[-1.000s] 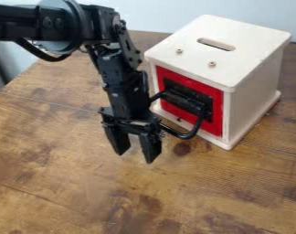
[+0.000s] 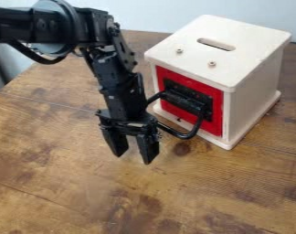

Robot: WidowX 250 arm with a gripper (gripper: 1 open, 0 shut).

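My black gripper [image 2: 131, 144] hangs pointing down over the wooden table, its two fingers apart with nothing between them. To its right and behind it stands a pale wooden box [image 2: 247, 80] with a slot in the top, two small knobs and a red front panel [image 2: 170, 69] carrying a black fitting. A black U-shaped handle sticks out from the box front near the gripper.
The wooden tabletop [image 2: 78, 196] is clear in front of the gripper and to the left. A pale wall shows at the upper left, beyond the table's edge.
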